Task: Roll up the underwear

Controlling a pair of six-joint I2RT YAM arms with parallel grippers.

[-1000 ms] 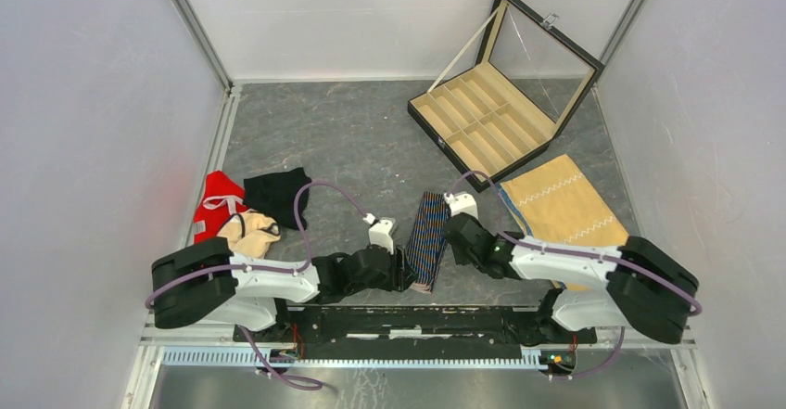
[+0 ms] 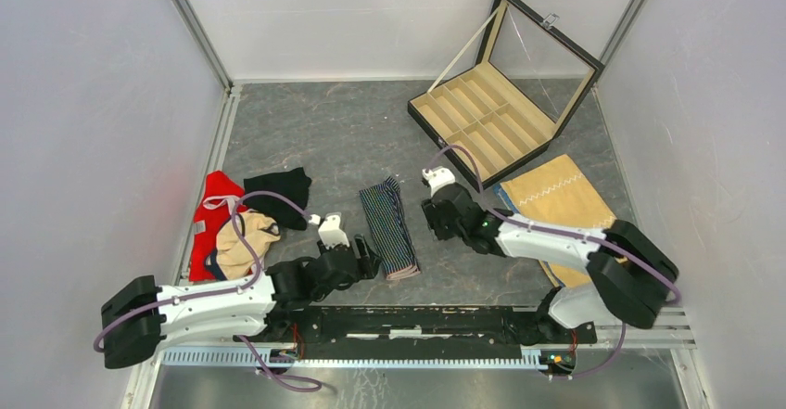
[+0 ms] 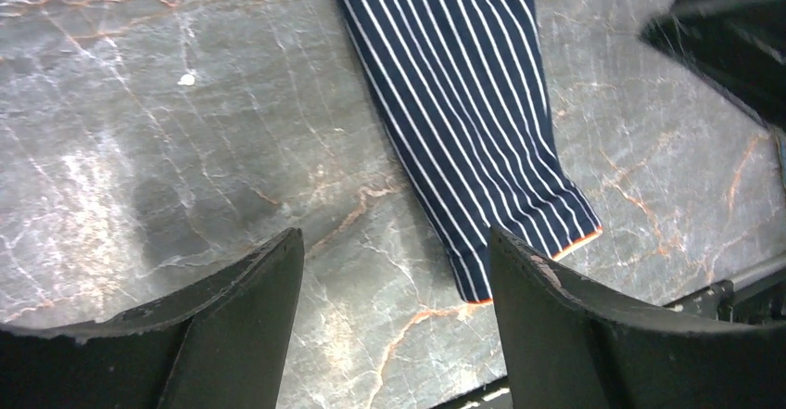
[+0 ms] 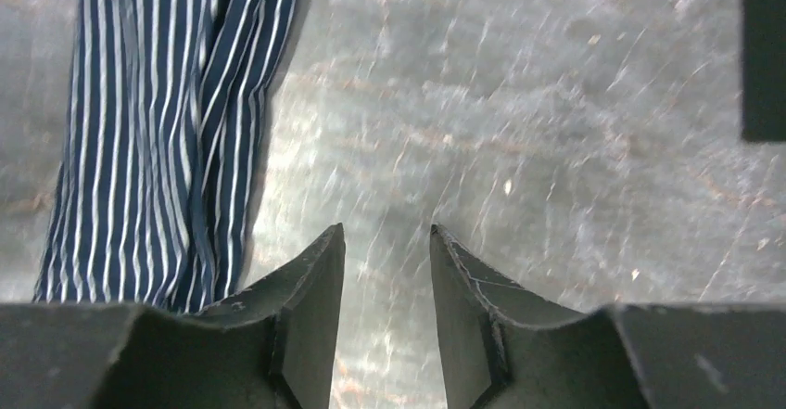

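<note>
Navy striped underwear (image 2: 387,223) lies folded lengthwise into a long strip on the grey floor, orange hem toward the front, with uneven folds along one side in the right wrist view (image 4: 148,168). My left gripper (image 2: 357,259) is at its lower left; in the left wrist view (image 3: 399,284) its fingers stand open above the floor, with the cloth lying beyond them, not gripped. My right gripper (image 2: 434,219) is to the right of the cloth; in the right wrist view (image 4: 387,235) its fingers stand apart over bare floor with nothing between them.
A compartment box (image 2: 463,131) with raised glass lid stands at the back right. Yellow fabric (image 2: 556,196) lies at the right. Red (image 2: 209,242), black (image 2: 278,186) and beige (image 2: 236,247) garments lie at the left. Bare floor spans the back middle.
The striped cloth has shifted left over the last second. My left gripper has moved left; my right gripper has moved a little left.
</note>
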